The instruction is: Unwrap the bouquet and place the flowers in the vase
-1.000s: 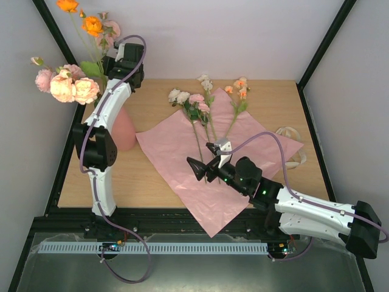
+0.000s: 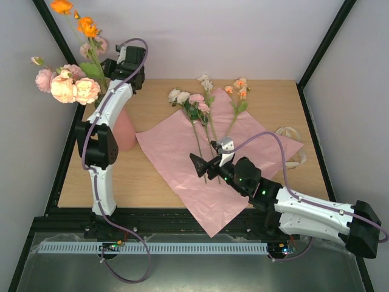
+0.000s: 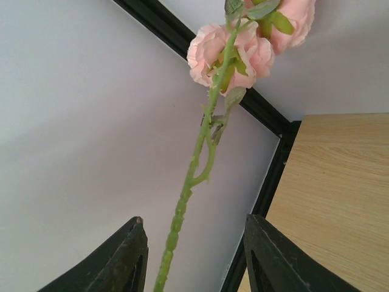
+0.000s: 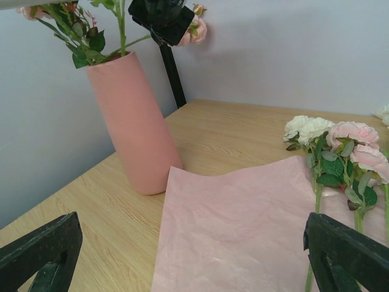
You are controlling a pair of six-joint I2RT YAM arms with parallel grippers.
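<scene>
The pink vase holds pink roses and orange flowers, partly hidden behind my left arm in the top view. My left gripper is raised at the vase, open, with a green stem and pink rose beyond its fingers. White and pink flowers lie on pink paper with a few orange ones. My right gripper stands open over the paper, below those flower heads in the top view, nothing between its fingers.
The wooden table is bare at the left front and around the paper. A pale looped band lies at the right. Black frame bars edge the table.
The orange flowers and the pink one behind my left gripper have shifted slightly, and the left arm moved a little. The right gripper moved slightly from a second ago.
</scene>
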